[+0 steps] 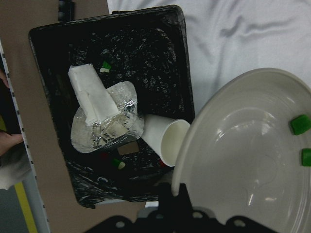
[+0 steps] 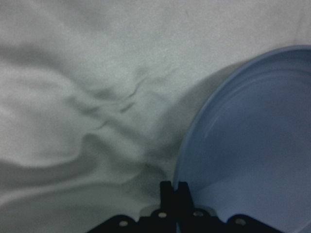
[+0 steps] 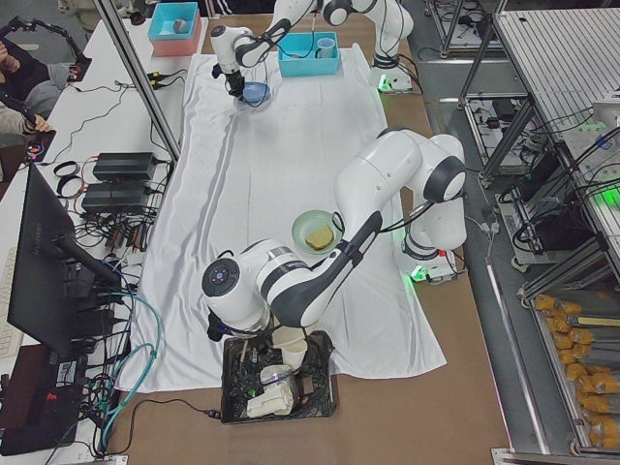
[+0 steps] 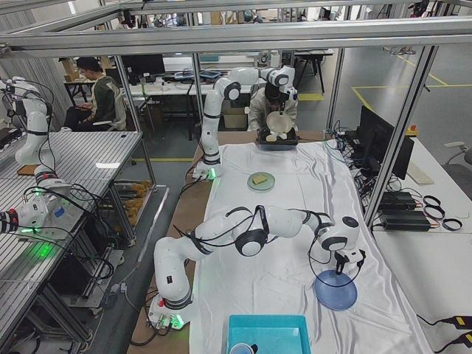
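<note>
In the left wrist view a cream plate (image 1: 228,165) with green bits is tilted beside and over the black bin (image 1: 146,53), its rim in my left gripper, which is shut on it. The bin holds a paper cup (image 1: 155,133), foil and tissue (image 1: 92,92). In the right wrist view my right gripper is shut on the rim of a blue plate (image 2: 248,136), at the far end of the cloth in the camera left view.
A green plate (image 3: 304,225) with a sponge (image 3: 320,237) lies mid-cloth. A turquoise box (image 4: 268,324) stands near the right arm's base. Much of the white cloth (image 3: 262,165) is clear.
</note>
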